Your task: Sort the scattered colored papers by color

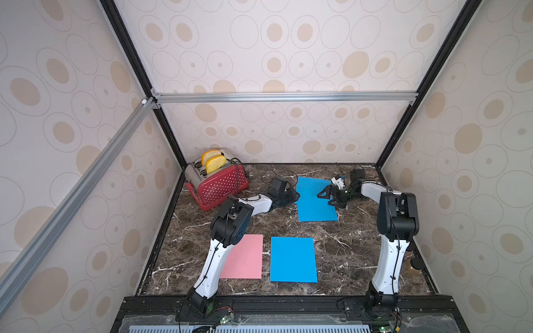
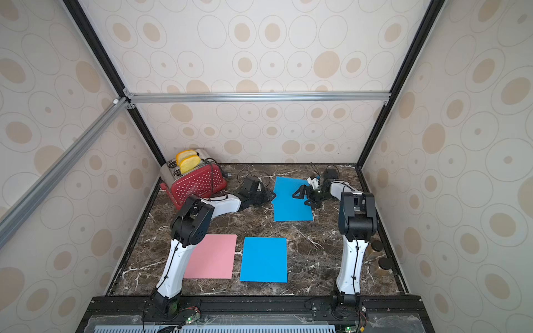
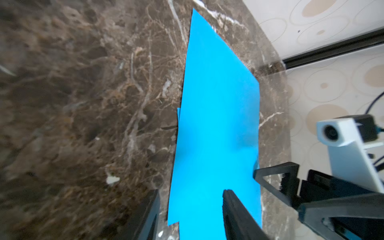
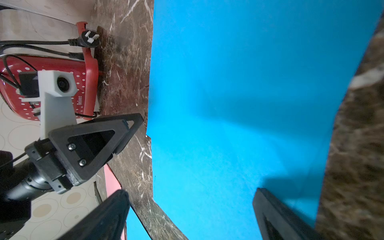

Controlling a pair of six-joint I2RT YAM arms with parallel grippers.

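Observation:
The far blue paper (image 1: 313, 211) lies squarely on the dark marble table, under both grippers. Small steps along its left edge in the left wrist view suggest another blue sheet beneath. My left gripper is at that left edge, its fingers (image 3: 236, 218) apart and no paper visibly pinched. Over the paper's right side, my right gripper stands open, its fingers spread above the blue surface. Nearer the front, a second blue paper (image 1: 293, 259) lies flat. Left of it is a pink paper (image 1: 244, 258), partly hidden by my left arm in the top left view.
A red dotted toaster (image 1: 219, 188) with yellow toast (image 1: 215, 162) and a loose power cord stands at the back left, close to my left arm. Bare marble (image 1: 349, 252) lies at the front right, between the papers and my right arm.

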